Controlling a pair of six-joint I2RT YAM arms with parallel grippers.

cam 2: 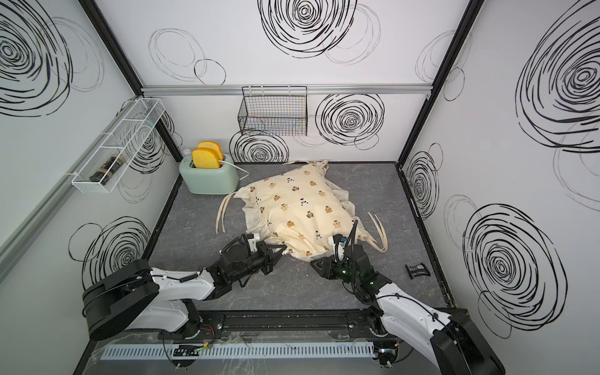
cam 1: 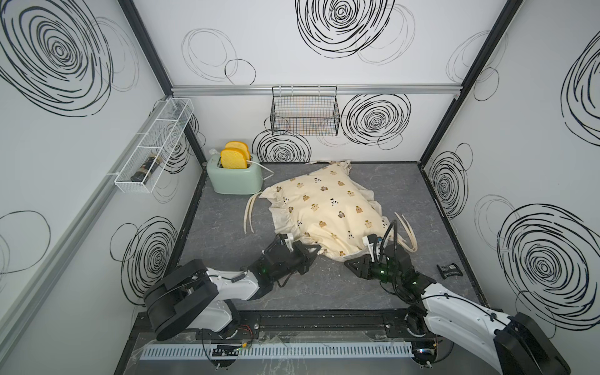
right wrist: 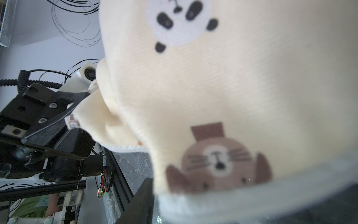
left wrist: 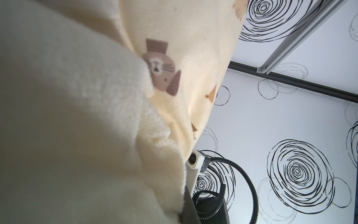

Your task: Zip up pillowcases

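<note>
A cream pillowcase (cam 1: 325, 203) printed with small animal faces, plump and frilled, lies across the middle of the table. My left gripper (cam 1: 317, 250) is at its near edge, shut on a pinch of the cloth; in the right wrist view that bunched fabric (right wrist: 83, 117) comes out between the black fingers. A little to the right, my right gripper (cam 1: 351, 265) is by the near edge, its fingers part open. The pale edge band (right wrist: 261, 201) of the pillowcase runs close past it. I cannot make out a zipper pull in any view.
A green toaster (cam 1: 236, 178) with yellow bread slices stands at the back left. Long fabric ties (cam 1: 407, 232) trail from the pillowcase's sides. A small black packet (cam 1: 449, 270) lies at the right. Bare table shows at the front.
</note>
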